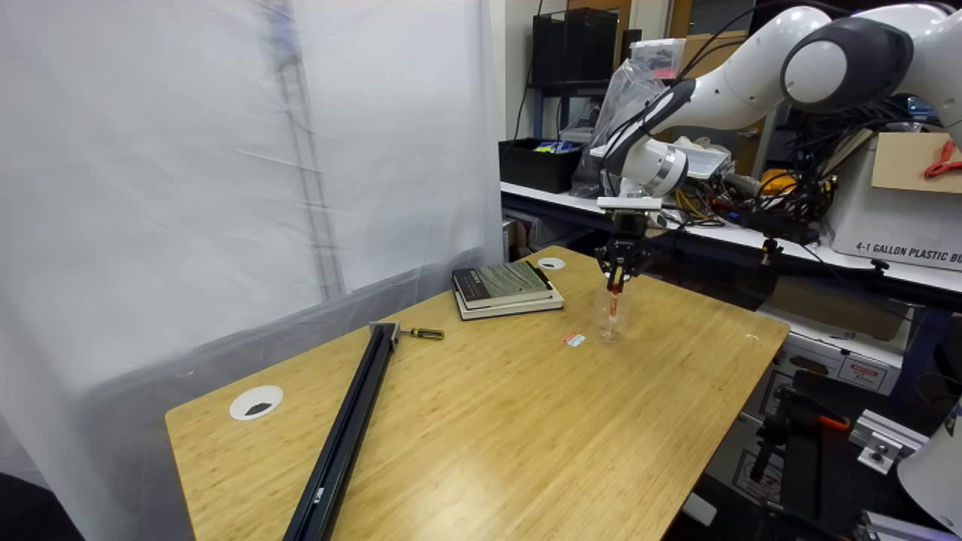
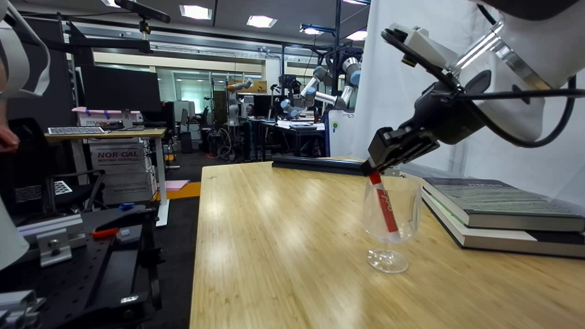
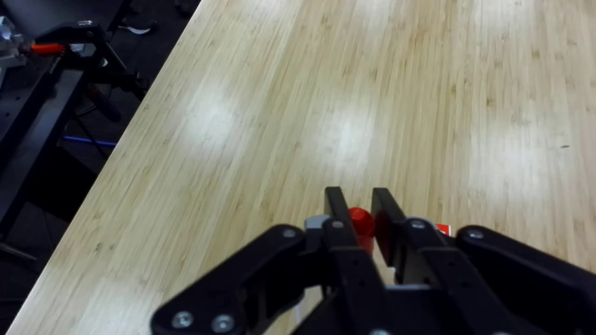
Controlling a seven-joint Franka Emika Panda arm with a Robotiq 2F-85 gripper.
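A red marker-like stick [image 2: 387, 205] with white lettering slants inside a clear stemmed glass [image 2: 406, 211], which stands upright on the table. My gripper [image 2: 368, 169] is shut on the stick's upper end, just above the glass rim. In the wrist view the stick's round red tip [image 3: 362, 221] shows between the two black fingers, the gripper pointing down over the tabletop. Exterior view 1 shows the gripper [image 1: 615, 287] directly over the glass [image 1: 609, 332], with the stick's lower part within the bowl.
Two stacked books [image 2: 504, 203] lie close beside the glass. A small red-and-white card [image 1: 574, 340] is flat near its base. Farther off are a screwdriver [image 1: 426, 333] and a long black rail [image 1: 347, 424]. Much of the wooden table [image 1: 505, 406] is bare.
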